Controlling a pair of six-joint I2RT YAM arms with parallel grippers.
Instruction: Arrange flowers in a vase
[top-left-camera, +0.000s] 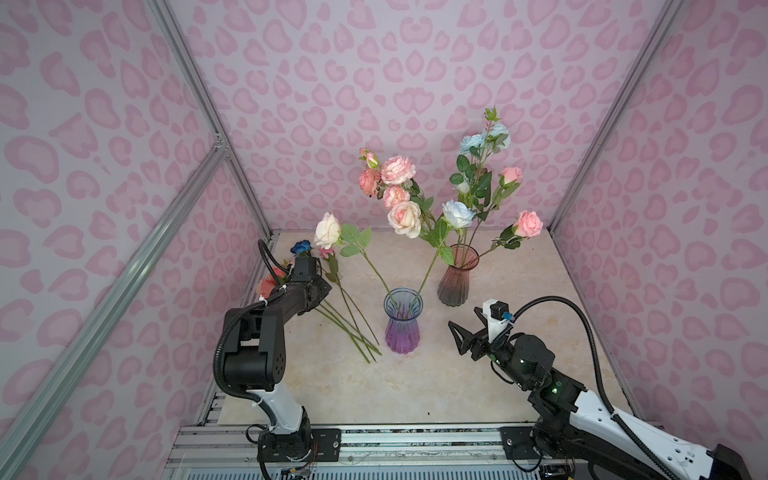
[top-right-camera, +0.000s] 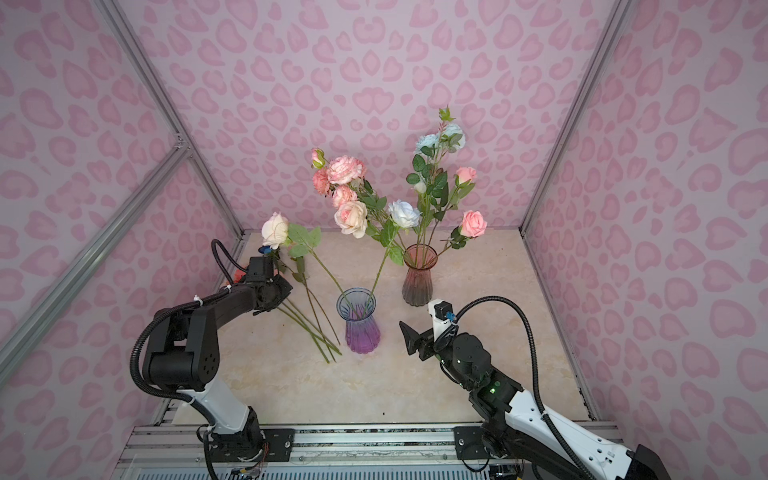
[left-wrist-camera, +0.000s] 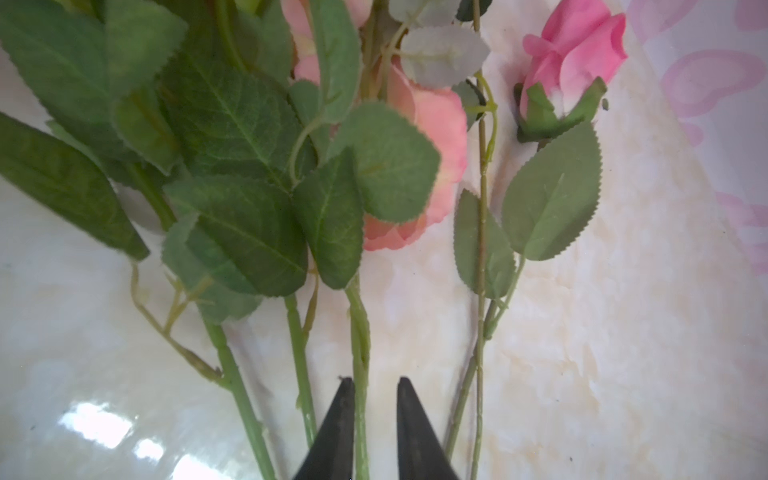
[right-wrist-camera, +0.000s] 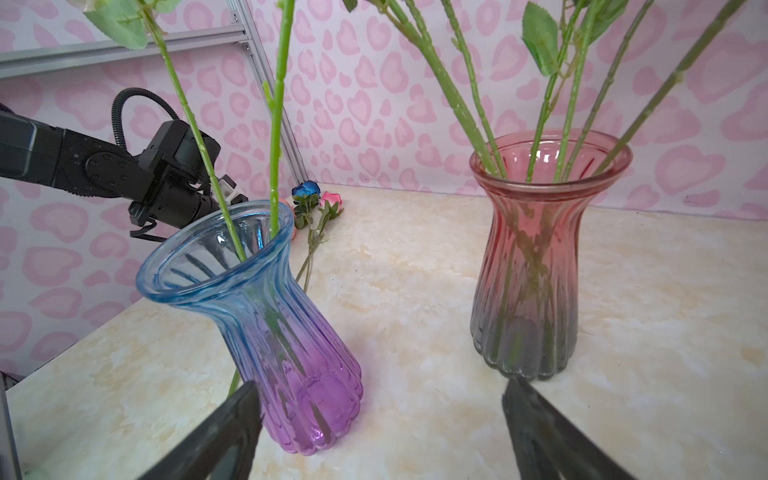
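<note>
In the top views, a blue-to-purple glass vase (top-left-camera: 402, 324) stands centre, holding a white rose (top-left-camera: 327, 229) and another stem; a pink-grey vase (top-left-camera: 453, 284) behind it holds several roses. Loose flowers lie at the left, including a blue rose (top-left-camera: 301, 245), a pink rose (left-wrist-camera: 568, 64) and green stems (left-wrist-camera: 360, 336). My left gripper is over these stems, fingertips part open, with a stem showing beside the left finger; whether that stem is between them is unclear. My right gripper stands open right of the purple vase, empty.
The bare table (top-left-camera: 440, 384) is clear at the front and right. Patterned walls and metal rails (top-left-camera: 180, 184) enclose the sides and back.
</note>
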